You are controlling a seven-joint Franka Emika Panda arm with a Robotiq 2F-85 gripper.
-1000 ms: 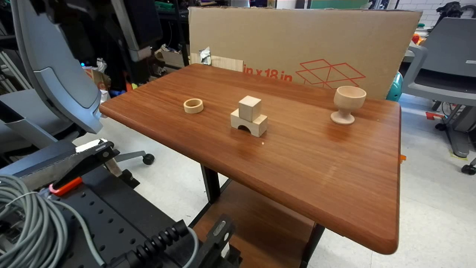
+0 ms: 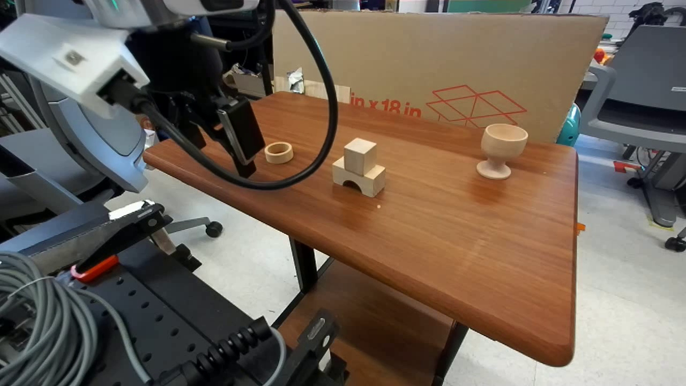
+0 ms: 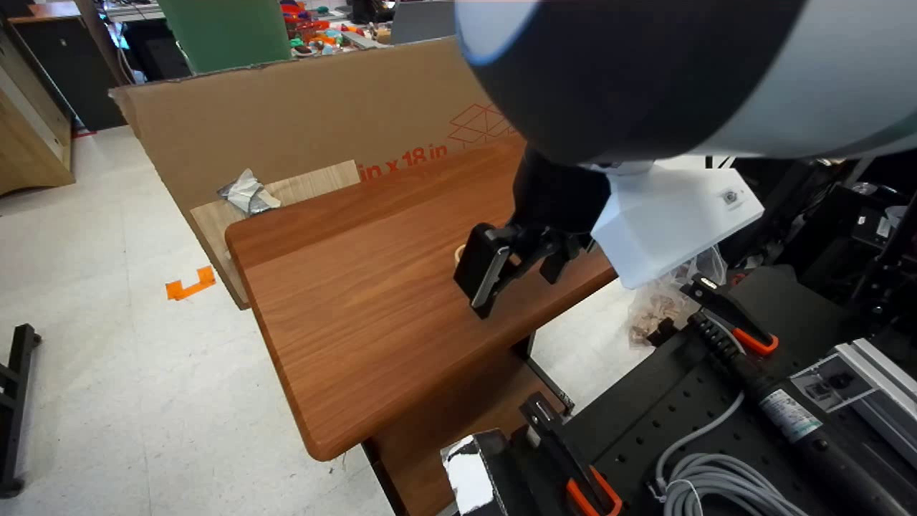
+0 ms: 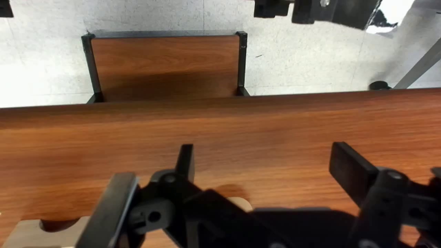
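My gripper is open above the table's near edge, its black fingers wide apart with nothing between the tips. In the first exterior view it hangs just left of a pale wooden ring lying flat on the table. The wrist view shows only a sliver of what seems to be that ring, behind the gripper's body. A wooden cube rests on an arched block near mid-table. Partly covered by one finger, the arched block shows at the wrist view's lower left. Toward the far right stands an upright wooden goblet.
Behind the brown table stands a large cardboard panel. A thick black cable loops from the arm in front of the ring. The table's front right part is bare. A dark cart with coiled wire stands in front.
The arm has come down and forward from the upper left, bringing the gripper close to the ring. The ring, blocks and goblet have stayed in place.
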